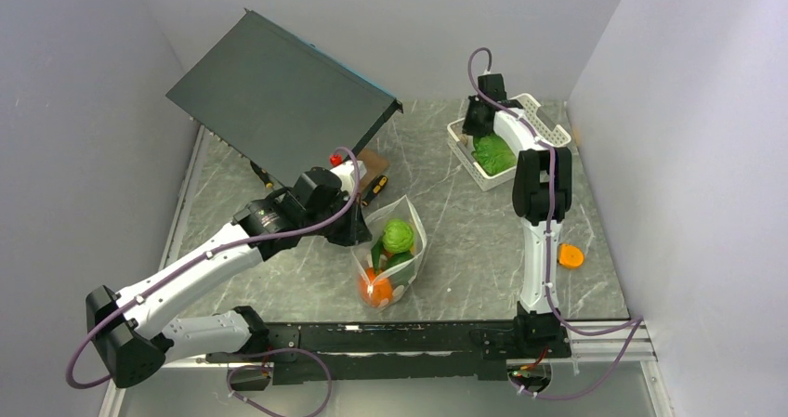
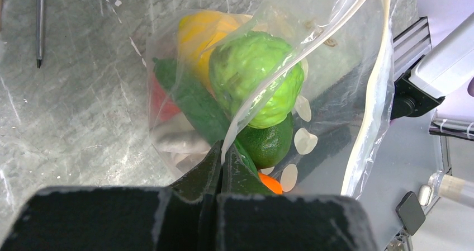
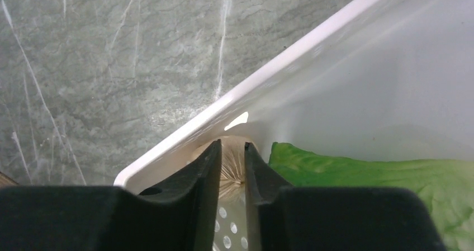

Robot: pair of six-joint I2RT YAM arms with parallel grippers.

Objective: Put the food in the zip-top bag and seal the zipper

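The clear zip top bag [image 1: 418, 215] stands open on the table, holding a green round vegetable [image 2: 251, 75], an avocado [image 2: 269, 145], something yellow [image 2: 198, 36] and other food. My left gripper is shut on one side of the bag's rim. At the back right, my right gripper reaches down into a corner of the white basket [image 3: 268, 75]. Its fingers stand part open over a pale brown onion-like item [image 3: 232, 164], which shows between them; I cannot tell whether they touch it. Beside that item lies a green leafy vegetable [image 3: 358, 175].
A dark slanted panel [image 1: 279, 92] covers the back left. A yellow-black tool [image 1: 374, 189] lies behind the bag, and an orange round object [image 1: 570, 255] lies at the right. The table between bag and basket is clear.
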